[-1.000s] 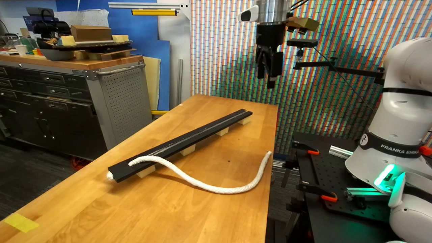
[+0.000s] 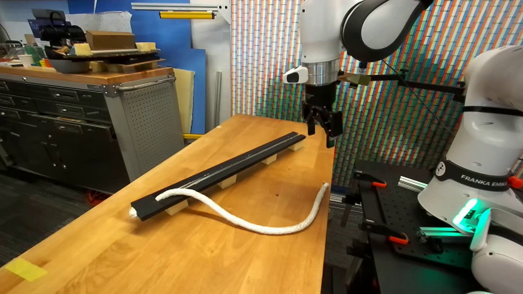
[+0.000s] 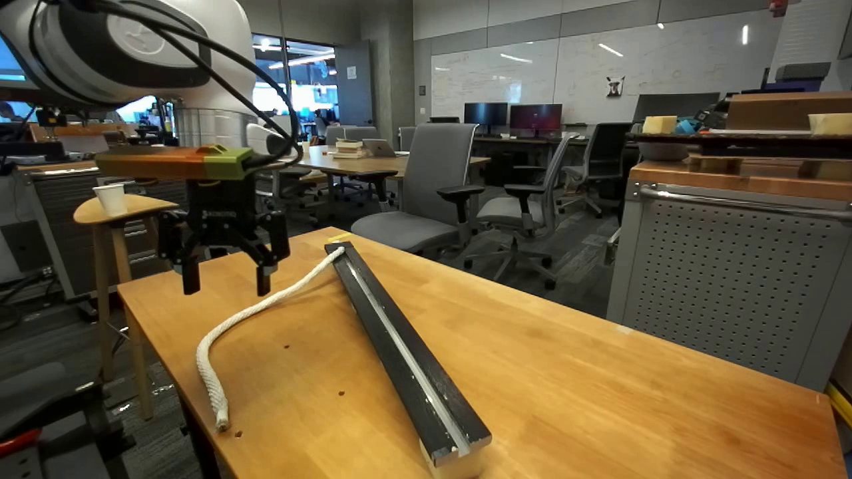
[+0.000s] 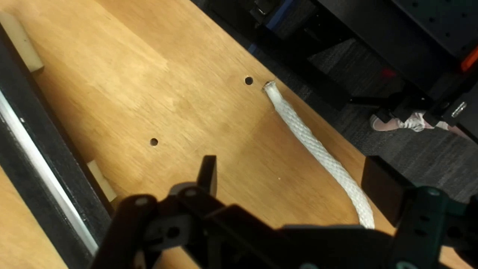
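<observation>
A white braided rope (image 2: 255, 227) curves across the wooden table, its free end lying close to the table's edge. Its other end reaches the near end of a long black grooved bar (image 2: 215, 174), where a white tip pokes out. In exterior view 2 the rope (image 3: 239, 317) runs from the bar's far end toward the left edge. My gripper (image 3: 227, 286) hangs in the air above the table, open and empty. From the wrist view, part of the rope (image 4: 320, 152) shows beyond the fingers, its lower stretch hidden behind the gripper; the bar (image 4: 49, 166) lies to the left.
Small wooden blocks (image 2: 228, 181) prop the bar off the table (image 2: 235, 267). Clamps with orange tips (image 2: 398, 240) sit on the black robot stand beyond the right edge. Bare table surrounds the rope and bar.
My gripper has come down a good way toward the table, and its fingers now look wider apart. Rope and bar lie as before.
</observation>
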